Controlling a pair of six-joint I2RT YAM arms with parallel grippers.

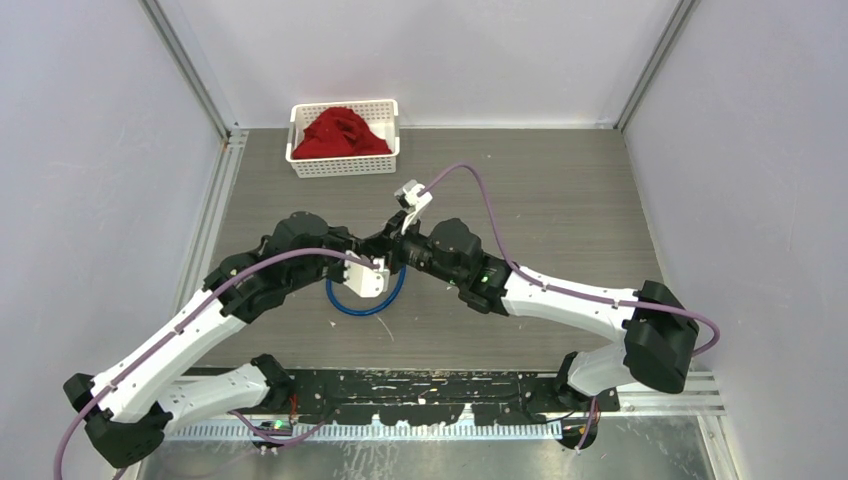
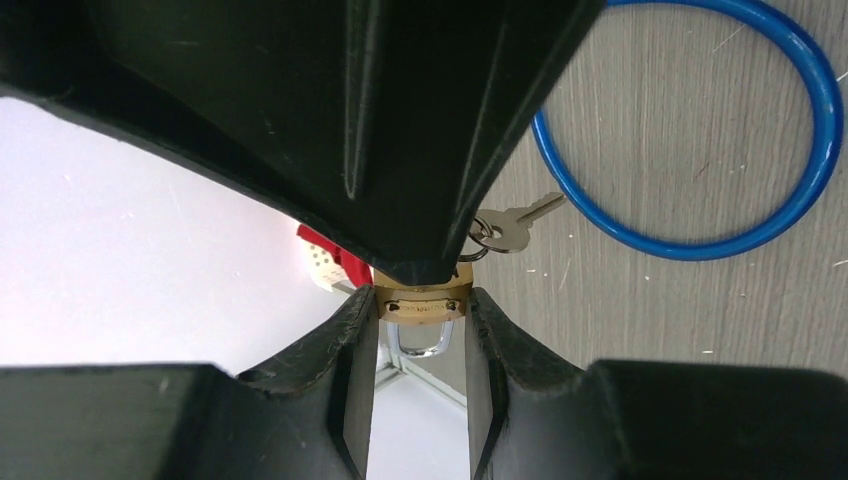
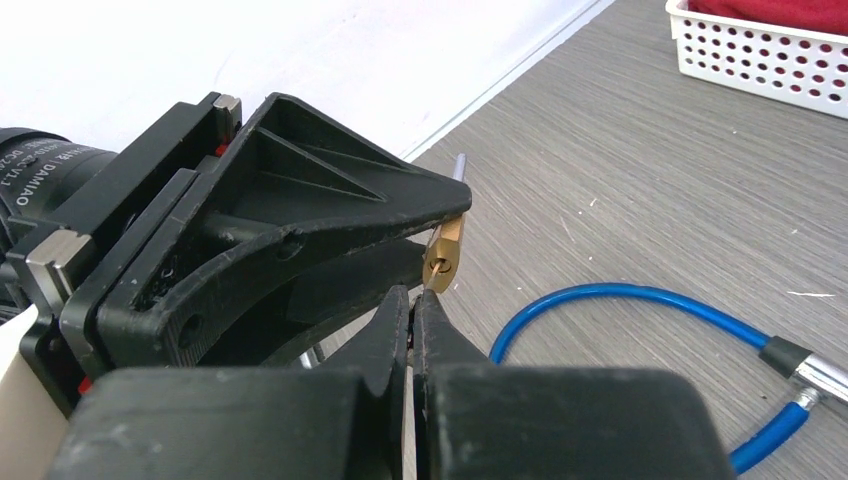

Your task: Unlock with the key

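In the left wrist view my left gripper is shut on a brass padlock (image 2: 424, 308), whose silver shackle (image 2: 420, 348) points away from my right gripper. A black finger of the right gripper covers the padlock's near end. A silver key (image 2: 525, 222) dangles on a ring beside that finger. In the right wrist view my right gripper is shut on another key (image 3: 433, 274), showing only as a thin strip at the padlock's keyhole end (image 3: 441, 266). Whether its tip is inside the keyhole, I cannot tell.
Below the grippers lies a blue cable loop (image 1: 362, 312) with a metal-ended joint (image 3: 815, 378). A white basket (image 1: 348, 169) holding a red cloth (image 1: 340, 134) stands at the back. The table's right side is clear.
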